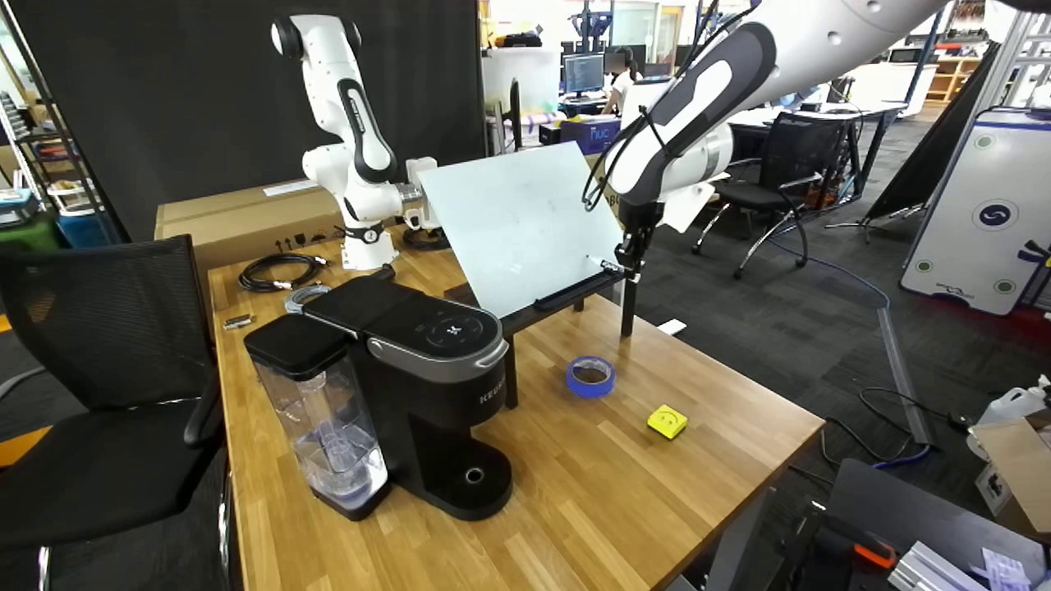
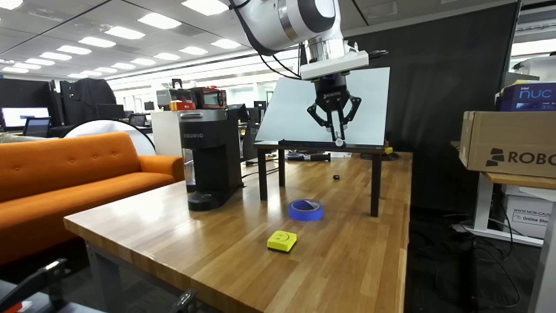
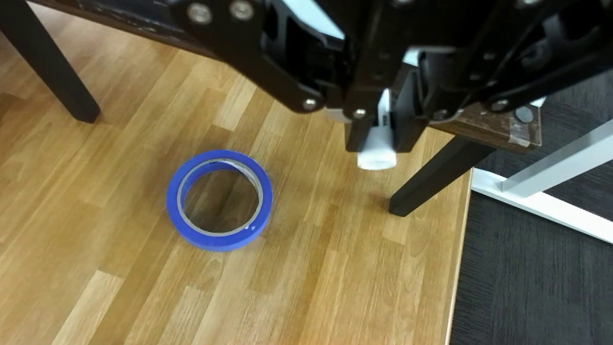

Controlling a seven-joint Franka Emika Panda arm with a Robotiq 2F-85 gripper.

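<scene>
A white marker-like stick is pinched between the fingertips of my gripper, its round white end pointing toward the wrist camera. In exterior view 2 the gripper hangs before the lower part of the whiteboard, shut on the marker. The marker's other end points toward the board in exterior view 1, close to the ledge; I cannot tell whether its tip touches. The board leans back on a dark low stand.
Below the stand's front lie a blue tape roll and a yellow block. A black coffee maker with a clear water tank stands left of the board in exterior view 1. The table's near right part is mostly bare.
</scene>
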